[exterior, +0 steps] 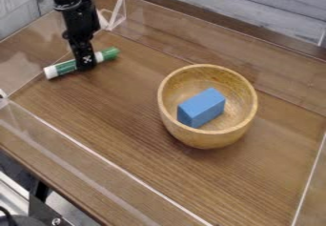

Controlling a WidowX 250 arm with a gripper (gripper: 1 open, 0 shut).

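My gripper (80,58) reaches down from the top left in the camera view, dark, its tip over a green and white stick-like object (61,69) lying slanted on the wooden table (152,182). It appears shut on that object, whose middle is partly hidden by the fingers. At the right, a tan round bowl (235,104) holds a blue block (201,106).
The middle and front of the table are clear, as is the back to the right of my arm. Table edges show at the far left and right.
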